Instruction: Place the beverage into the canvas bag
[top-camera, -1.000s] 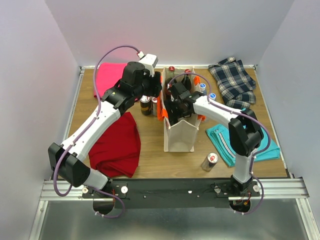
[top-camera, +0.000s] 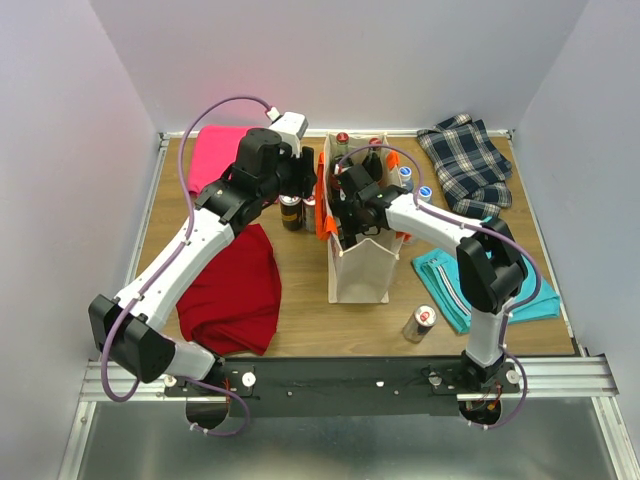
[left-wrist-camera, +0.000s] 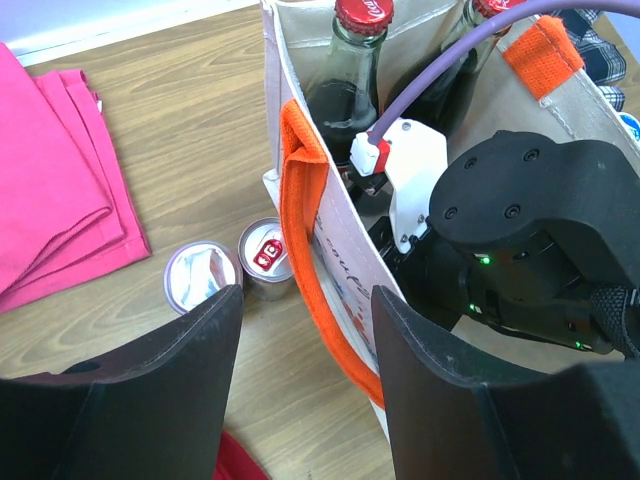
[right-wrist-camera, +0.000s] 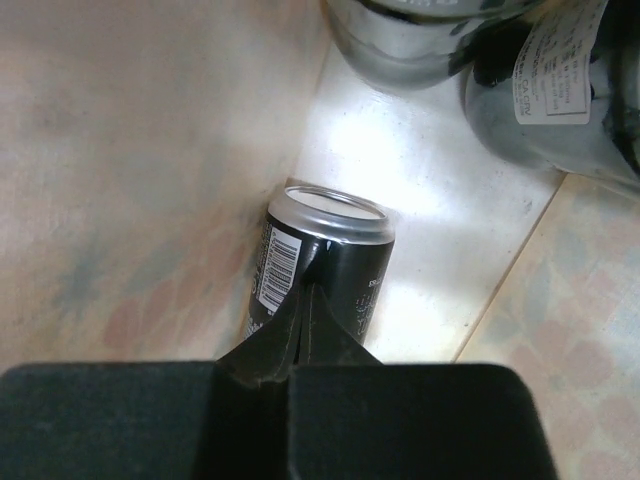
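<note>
Inside the canvas bag a black can lies on its side on the bag floor, close to one side wall. My right gripper is down in the bag with its fingers pressed together, nothing between them; they cover the lower part of the can, which is outside them. Two red-capped glass bottles stand at the bag's back end. My left gripper is open and empty beside the bag's left rim. Near it on the table stand a silver can and a white-topped can.
Another can stands alone at the front right. Blue-capped bottles are right of the bag. Cloths lie around: pink, red, plaid, turquoise. Bare table shows in front of the bag.
The left arm has shifted slightly left. My right gripper has just closed at the black can in the bag without getting hold of it.
</note>
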